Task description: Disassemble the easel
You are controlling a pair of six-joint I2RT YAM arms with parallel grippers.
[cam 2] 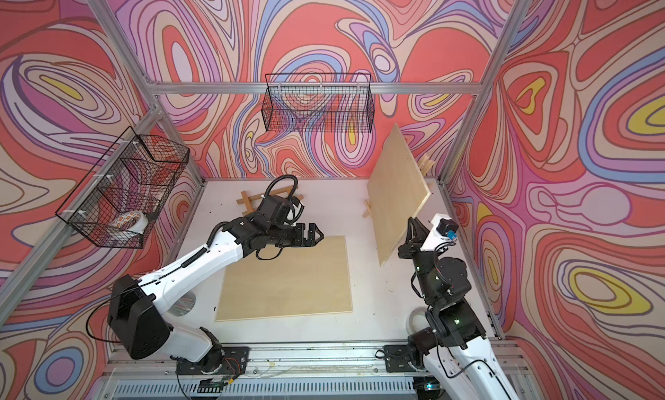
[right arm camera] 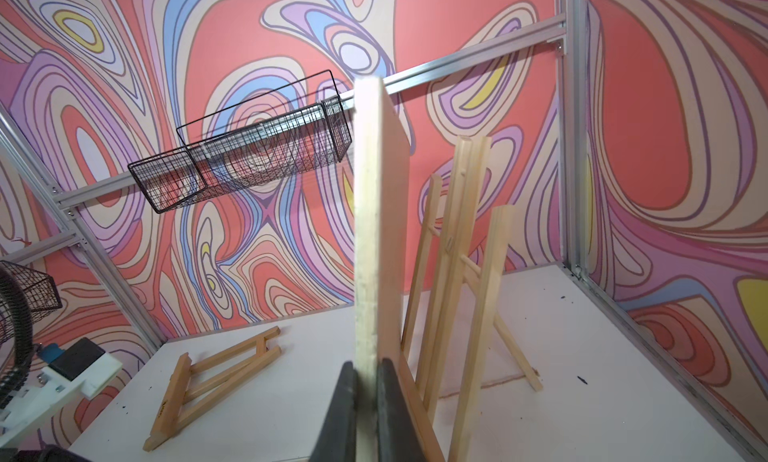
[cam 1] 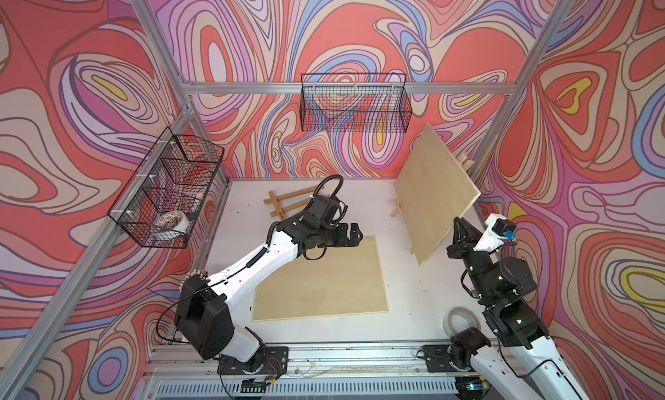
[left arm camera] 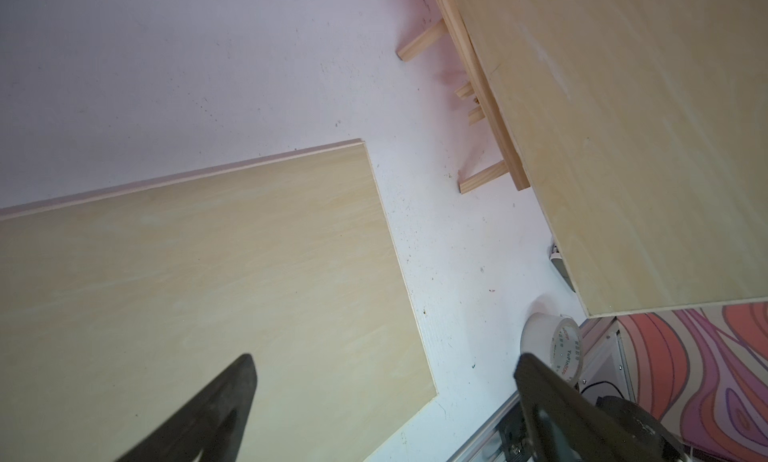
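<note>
A thin wooden board (cam 1: 436, 192) stands steeply tilted at the right of the table, in front of a light wooden easel (right arm camera: 449, 278). My right gripper is shut on the board's near edge, which shows between its fingers. In the left wrist view, the easel's ledge (left arm camera: 484, 94) and feet show beside the board's lower edge; whether the two touch I cannot tell. My left gripper hangs open and empty over a second board (cam 1: 318, 282) lying flat on the table.
Wooden frame pieces (right arm camera: 212, 382) lie at the back left. A tape roll (left arm camera: 552, 346) sits at the front right. Wire baskets (cam 1: 355, 105) hang at the back and left. White table is bare between the flat board and the easel.
</note>
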